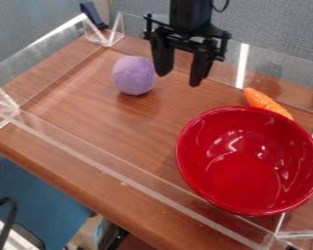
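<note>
My black gripper (182, 68) hangs at the top centre of the camera view, open, its two fingers apart with nothing between them, above the wooden surface. A purple ball (133, 75) rests a little left of and below the gripper. An orange carrot-like object (268, 104) lies at the right, behind a large red bowl (248, 161), which fills the lower right of the surface.
Clear plastic walls (245, 66) border the wooden table (87, 122). Apart from the purple ball, the middle and left of the surface are free. A dark object (93, 14) sits beyond the back left corner, and blue floor shows at the lower left.
</note>
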